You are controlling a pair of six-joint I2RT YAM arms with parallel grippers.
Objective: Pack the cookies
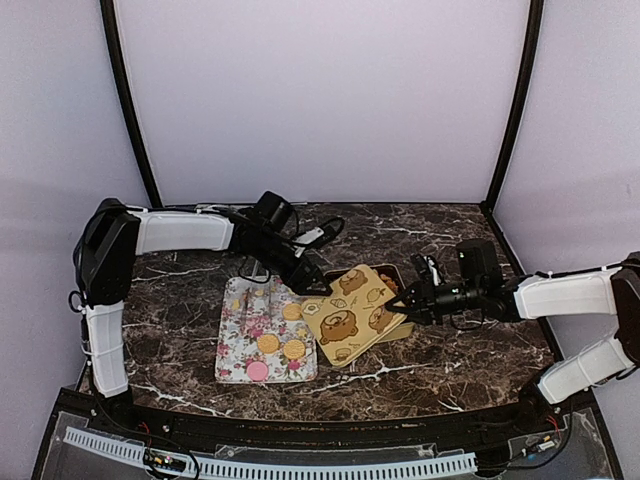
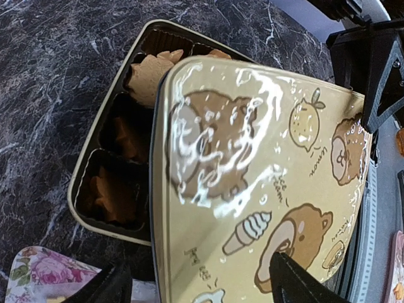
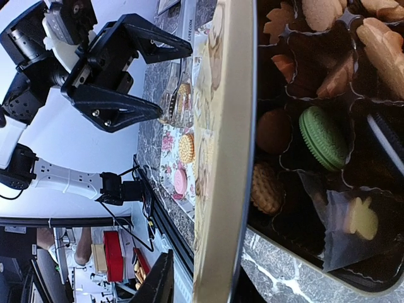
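Note:
A tan lid with bear drawings (image 1: 345, 318) is tilted, partly over the cookie box (image 1: 400, 332) and reaching left over the floral mat's edge. My right gripper (image 1: 402, 303) stands part open around the lid's right edge; in the right wrist view a gap shows beside one finger (image 3: 165, 278). My left gripper (image 1: 318, 284) is open at the lid's upper left corner, the lid's edge lying between its fingers as the left wrist view sees it. Cookies sit in the box's dark compartments, among them a green one (image 3: 324, 137).
The floral mat (image 1: 230, 345) holds several round cookies, a pink one (image 1: 257, 371) and tongs (image 3: 187, 35). Bare dark marble (image 1: 175, 340) lies left of the mat, and the table right of the box is clear.

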